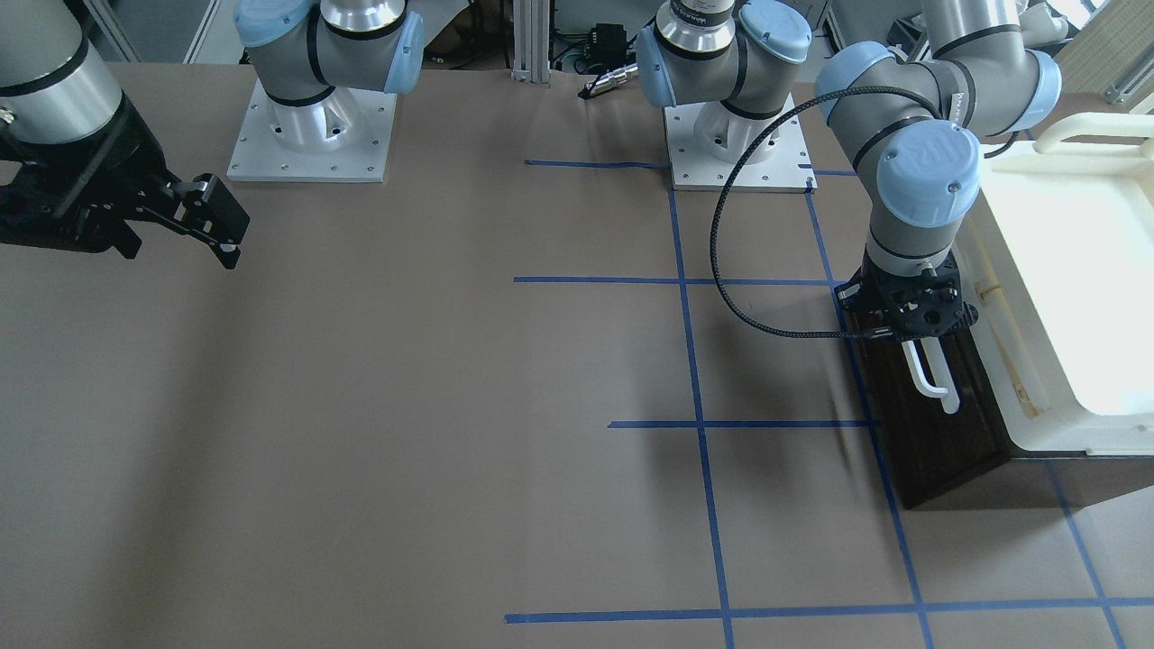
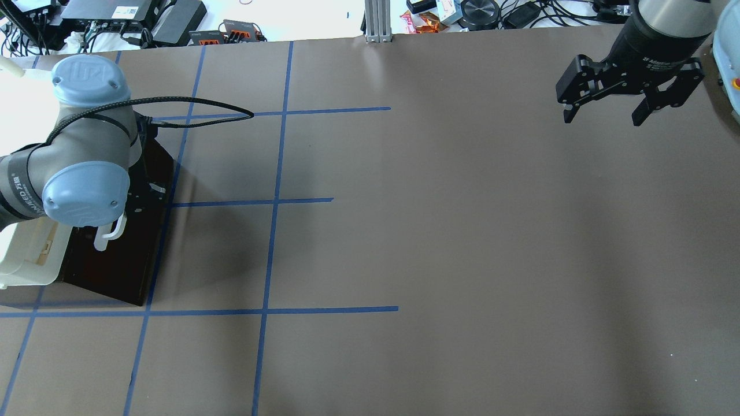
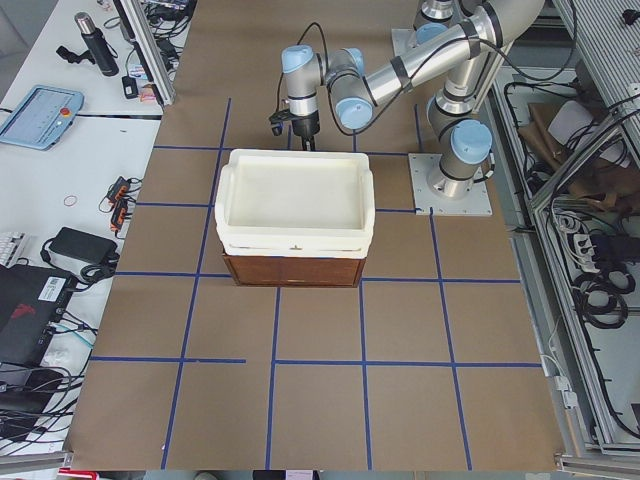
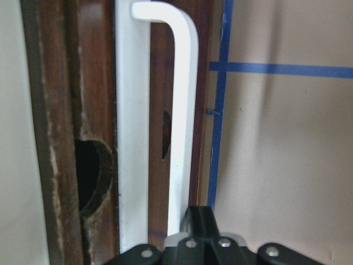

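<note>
A dark wooden box [image 1: 952,465] with a white handle [image 1: 938,384] stands on the floor under a white open bin [image 3: 295,190]. In the front view my gripper [image 1: 903,324] is down on the box's front at the handle. In the left wrist view the handle [image 4: 185,94] runs down to the gripper, whose fingertips are mostly cropped at the bottom edge; whether they grip anything is hard to tell. Dark wood with a round hole [image 4: 88,174] shows to the left of the handle.
The taped floor [image 1: 454,433] in front of the box is clear. Another arm's black end [image 2: 628,83] hangs at the far side, apart from the box. More arms stand at the back.
</note>
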